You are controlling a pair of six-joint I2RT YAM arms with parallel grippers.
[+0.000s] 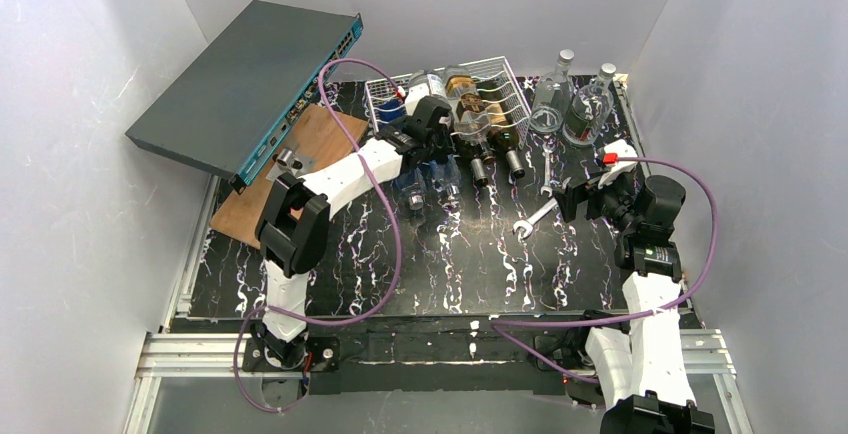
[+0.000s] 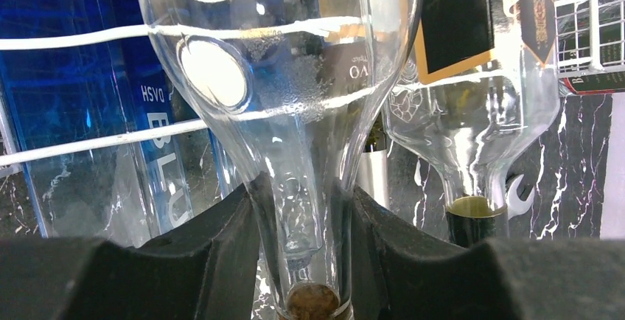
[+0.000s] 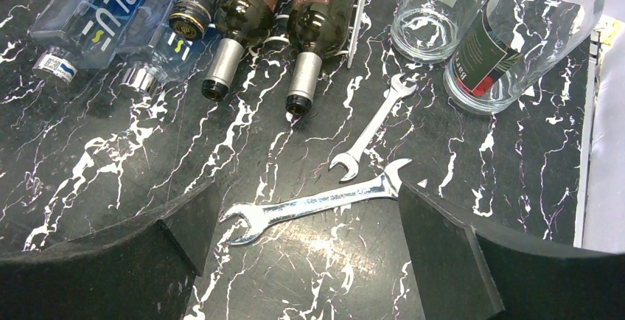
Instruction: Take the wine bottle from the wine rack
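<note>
A white wire wine rack [image 1: 505, 69] at the back holds several bottles. My left gripper is at the neck of a clear, cork-topped bottle [image 2: 280, 62], one finger on each side; whether it grips is unclear. To its right lies a gold-labelled bottle [image 2: 472, 106], and blue bottles [image 2: 88, 143] lie to the left. Dark wine bottles [image 3: 317, 25] have silver-capped necks pointing forward. My right gripper stands open above the table at the right, empty.
Two wrenches [image 3: 317, 202] lie on the marble table. Upright glass bottles [image 1: 590, 114] stand right of the rack. A large dark slab [image 1: 240, 84] and wooden board [image 1: 240, 219] occupy the left. The front middle is clear.
</note>
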